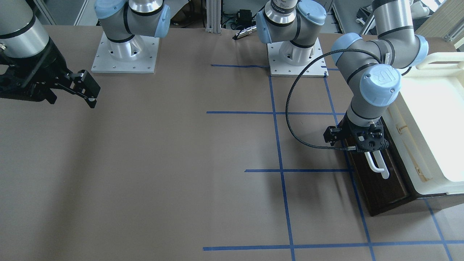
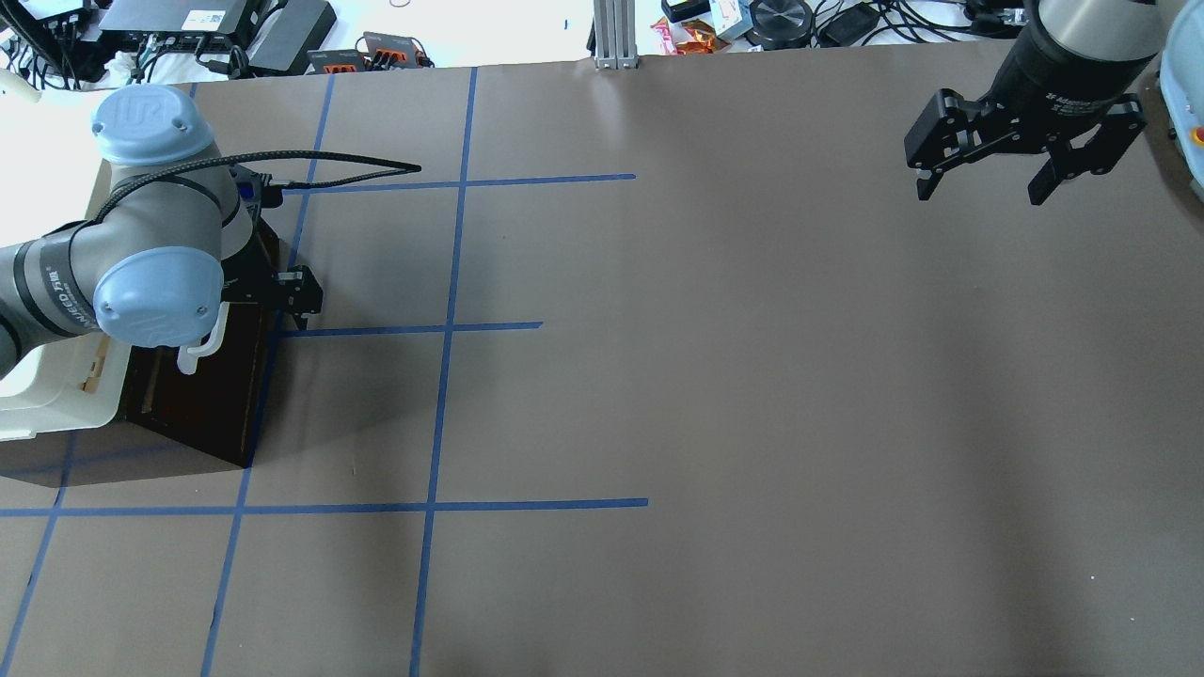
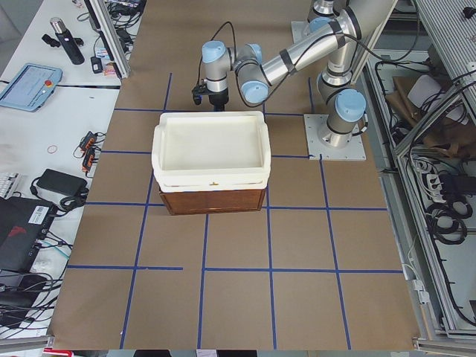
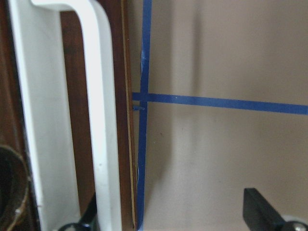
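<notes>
My gripper (image 1: 354, 138) is low at the side of a dark wooden box (image 1: 378, 195) that carries a white tray (image 3: 210, 149). In the front view a white handle (image 1: 382, 169) on the box's side shows just beneath it. In the left wrist view that handle (image 4: 103, 120) fills the left side, with one black fingertip partly hidden behind its lower end and the other fingertip (image 4: 260, 211) at lower right over bare table. The fingers stand apart, open.
Another arm's black gripper (image 2: 1021, 141) hangs at the far side of the table. The taped table (image 1: 174, 165) between them is clear. Further arm bases stand at the back in the front view.
</notes>
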